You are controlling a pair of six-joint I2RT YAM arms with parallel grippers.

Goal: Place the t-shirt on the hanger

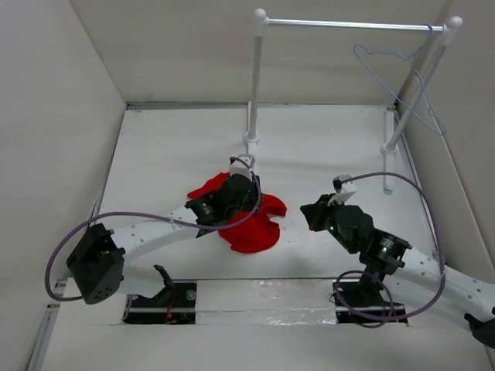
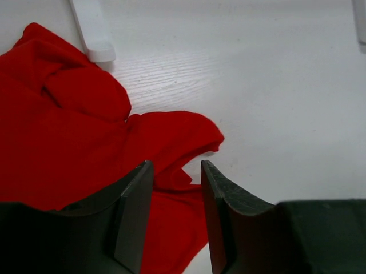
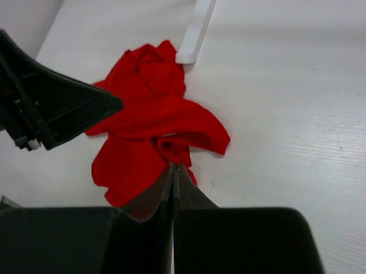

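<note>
A crumpled red t-shirt (image 1: 251,232) lies on the white floor, partly hidden under the left arm. Over it, pointing down, is my left gripper, its two fingers parted with cloth visible beneath and between them. In the right wrist view my left gripper appears at upper left. My right gripper (image 1: 308,210) points toward the shirt from its right; its fingertips (image 3: 168,188) look close together, and their state is hard to tell. A blue wire hanger (image 1: 371,69) hangs at the right end of the rack's rail.
The rack's white rail (image 1: 348,25) spans two posts, whose feet (image 1: 388,174) rest on the floor; the left foot lies just behind the shirt. Walls enclose the sides and back. The floor right of the shirt is clear.
</note>
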